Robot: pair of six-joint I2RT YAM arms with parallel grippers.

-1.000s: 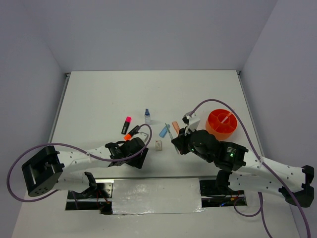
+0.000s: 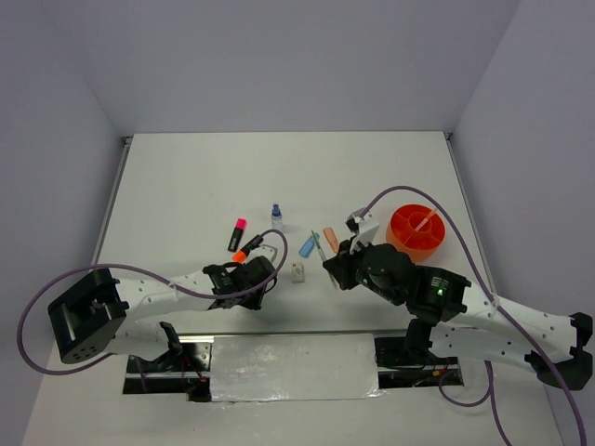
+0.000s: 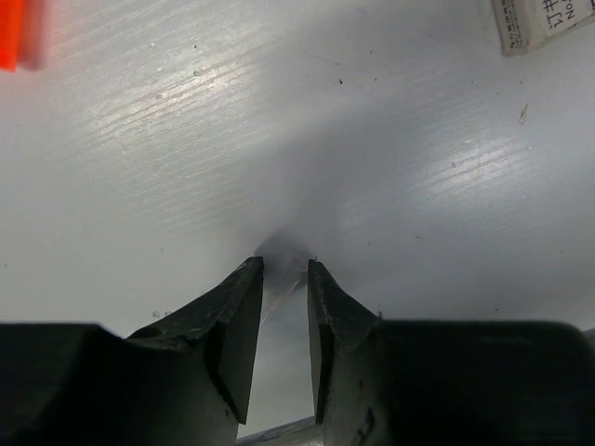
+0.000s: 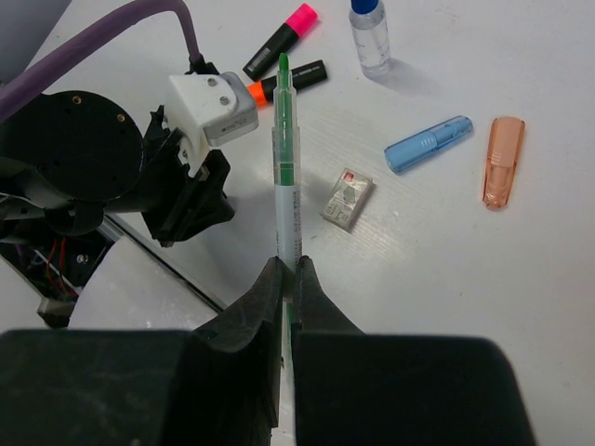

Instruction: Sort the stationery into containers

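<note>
My right gripper is shut on a green-and-white pen (image 4: pixel 287 212), held upright in its view, above the table (image 2: pixel 177 177). My left gripper is low over bare table, its fingertips a little apart; whether the faint streak between them is more than a reflection I cannot tell. An orange cup (image 2: pixel 409 237) with something pale in it stands at right. On the table lie a pink-capped marker (image 4: pixel 272 48), orange-capped marker (image 4: pixel 307 76), blue item (image 4: pixel 428 144), peach item (image 4: pixel 502 162) and small boxed item (image 4: pixel 347 199), probably an eraser.
A clear blue-capped bottle (image 4: pixel 371 42) stands behind the markers. The back of the table is clear. Walls enclose the back and sides; the front edge runs beneath both arms.
My left gripper has shifted slightly toward the back, still near the front of the table. The right one, with the pen, has moved very slightly right.
</note>
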